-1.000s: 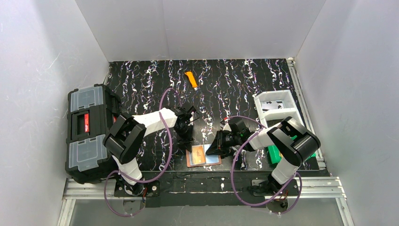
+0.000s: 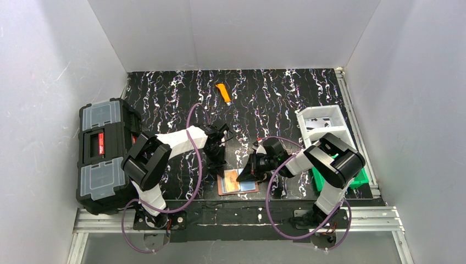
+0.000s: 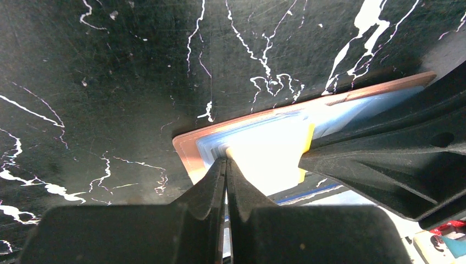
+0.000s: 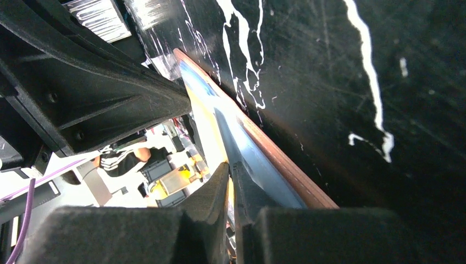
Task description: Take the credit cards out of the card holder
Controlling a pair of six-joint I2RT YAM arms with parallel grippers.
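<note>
The card holder (image 2: pixel 223 190) lies opened flat near the table's front edge, brown-rimmed with clear bluish sleeves. An orange card (image 2: pixel 232 181) sits in its left half; its face is washed out in the left wrist view, with a yellow edge (image 3: pixel 309 135). At the holder's left side my left gripper is shut, its tips over the sleeve edge; any film between them cannot be made out. My right gripper has its tips nearly together at the card's yellow edge (image 4: pixel 213 124). Whether they pinch the card is unclear.
An orange-handled tool (image 2: pixel 223 93) lies at the back of the table. To the left stands a black toolbox (image 2: pixel 103 154), to the right a white bin (image 2: pixel 324 132) and a green bin (image 2: pixel 360 179). The table's back middle is clear except for the orange-handled tool.
My right gripper has moved a little left and inward over the holder, toward the orange card. The left arm and the holder have stayed put.
</note>
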